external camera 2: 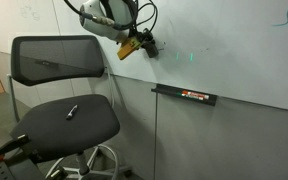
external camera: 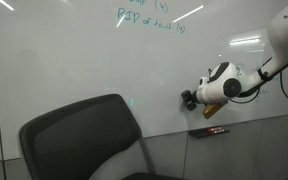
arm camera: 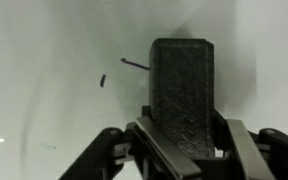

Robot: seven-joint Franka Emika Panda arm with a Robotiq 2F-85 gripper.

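Observation:
In the wrist view my gripper is shut on a dark rectangular block that looks like a whiteboard eraser (arm camera: 182, 85). Its far end faces the whiteboard (arm camera: 74, 60); whether it touches the surface I cannot tell. Short dark pen marks (arm camera: 134, 64) show on the board just left of the eraser. From the first exterior view, the gripper (external camera: 195, 97) is near the lower part of the board, above the marker tray (external camera: 209, 132). The second exterior view shows the gripper (external camera 2: 146, 46) at the board's lower left, above the chair side.
An office chair (external camera 2: 64, 125) stands before the board, with a marker (external camera 2: 71, 112) on its seat. The black tray (external camera 2: 184, 95) holds markers or similar items. Green writing (external camera: 152, 22) is high on the board. The board's middle is clear.

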